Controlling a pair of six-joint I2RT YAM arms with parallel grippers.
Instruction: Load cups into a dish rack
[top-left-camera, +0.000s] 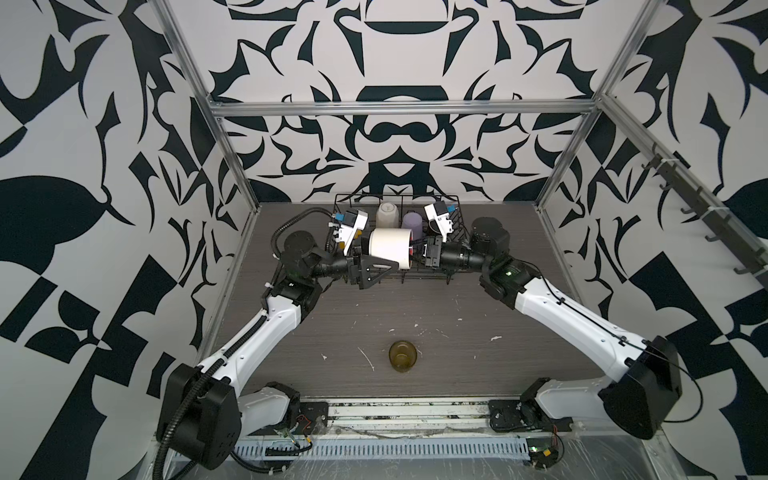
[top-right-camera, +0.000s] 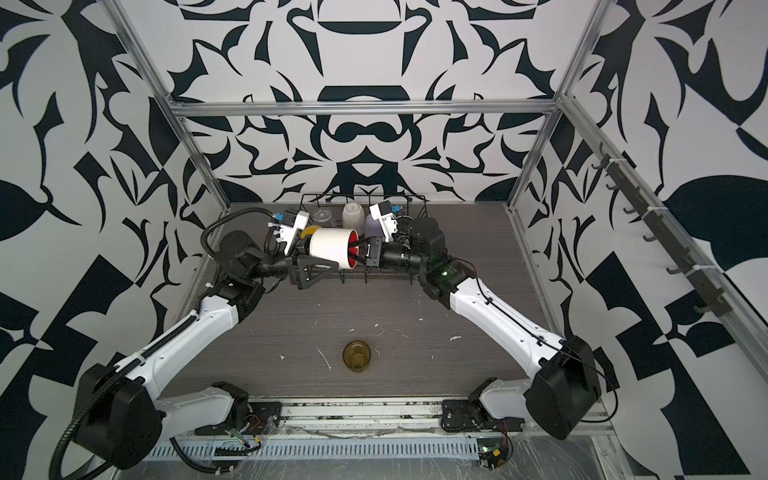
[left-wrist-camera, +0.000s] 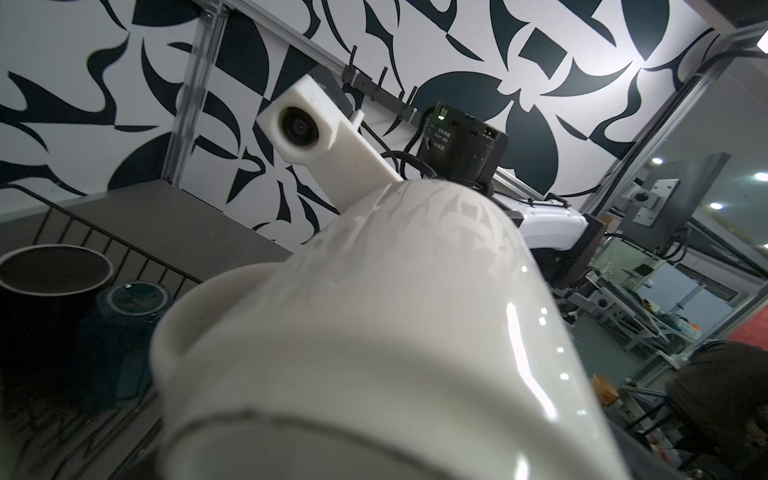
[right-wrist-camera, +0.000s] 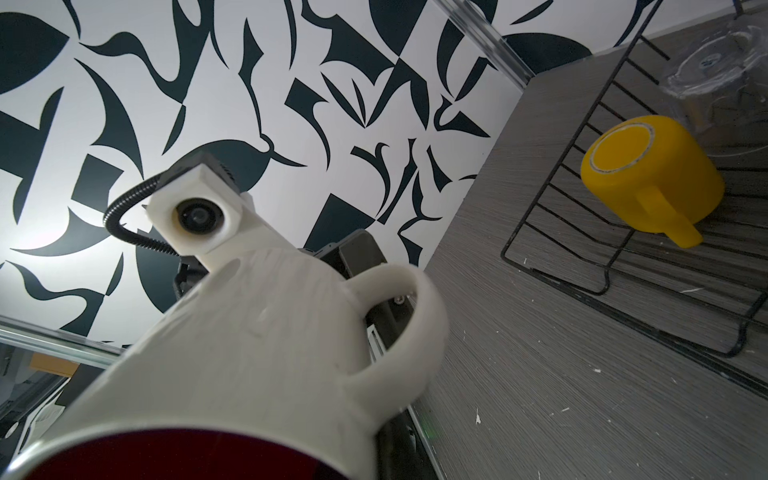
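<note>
A white mug with a red inside is held on its side in the air in front of the dish rack. Its open end faces right, where my right gripper is shut on its rim. From the left, my left gripper reaches around the base end with its fingers open; one finger shows along the mug's near side, while the other is hidden. The mug's handle points toward the rack side in the right wrist view. Whether the left fingers touch the mug, I cannot tell.
Inside the rack stand an upside-down yellow mug, a clear glass, a white cup, a lilac cup, a teal cup and a black cup. A brown glass sits alone on the front table, with clear room around it.
</note>
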